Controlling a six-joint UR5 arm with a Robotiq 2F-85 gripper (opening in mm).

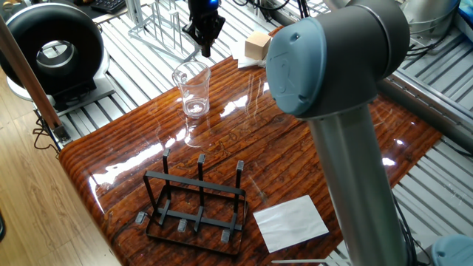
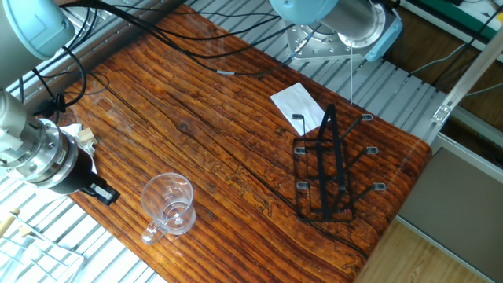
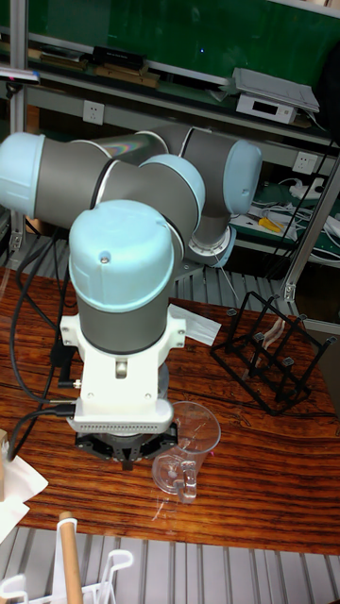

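Observation:
A clear cup with a handle (image 1: pixel 194 92) stands upright on the glossy wooden table, near the edge by the gripper. My gripper (image 1: pixel 205 52) hangs above and beside its rim; in the second exterior view a gap shows between the black fingertips (image 2: pixel 111 194) and the cup (image 2: pixel 168 206). Its fingers narrow to one tip and look shut, with nothing visible between them. From the third exterior view the gripper (image 3: pixel 127 463) is left of the cup (image 3: pixel 191 443), partly overlapping it in sight. A black wire rack (image 1: pixel 196 214) with several upright prongs stands across the table.
A white sheet (image 1: pixel 290 223) lies beside the rack. A small tan block (image 1: pixel 257 45) rests on white paper near the table's edge. Black cables (image 2: pixel 196 56) cross above the table. Bare tabletop (image 2: pixel 236 149) lies between cup and rack.

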